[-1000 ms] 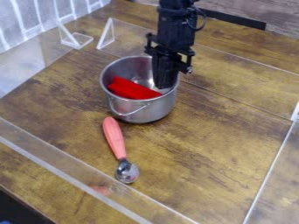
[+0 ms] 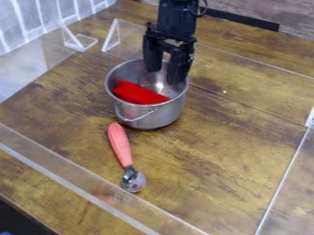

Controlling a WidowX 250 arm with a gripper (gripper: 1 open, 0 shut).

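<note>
A metal pot (image 2: 147,115) with a wire handle stands on the wooden table, a red object (image 2: 138,95) lying inside it. My dark gripper (image 2: 168,60) hangs over the back part of the pot, its fingers pointing down and standing open, with nothing visible between them. Below the pot lies a scoop (image 2: 120,147) with a pink handle and a metal head, angled toward the front.
The wooden table (image 2: 233,156) is bare to the right of the pot. Clear plastic pieces (image 2: 112,35) stand at the back left, and transparent edges run along the left side.
The pot and scoop look unmoved.
</note>
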